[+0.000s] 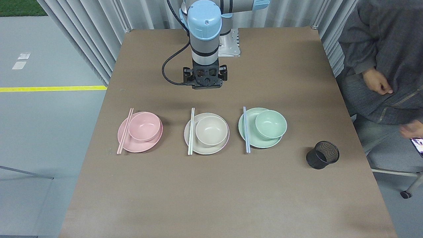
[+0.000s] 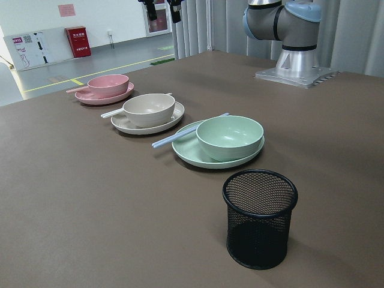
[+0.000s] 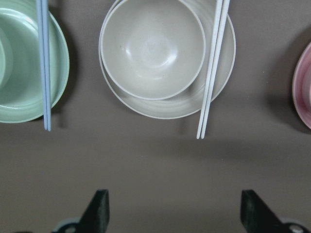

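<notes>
Three place settings stand in a row: a pink bowl (image 1: 144,126) on a pink plate with pink chopsticks (image 1: 125,131), a white bowl (image 1: 211,130) on a white plate with white chopsticks (image 1: 191,131), and a green bowl (image 1: 271,123) on a green plate with light blue chopsticks (image 1: 246,129). My gripper hangs above the table behind the row, its fingers wide open and empty, as the wrist view shows.
A black mesh cup (image 1: 322,155) stands right of the green setting. A seated person (image 1: 383,59) is beside the table's right edge. The table (image 1: 222,198) is clear in front of the row.
</notes>
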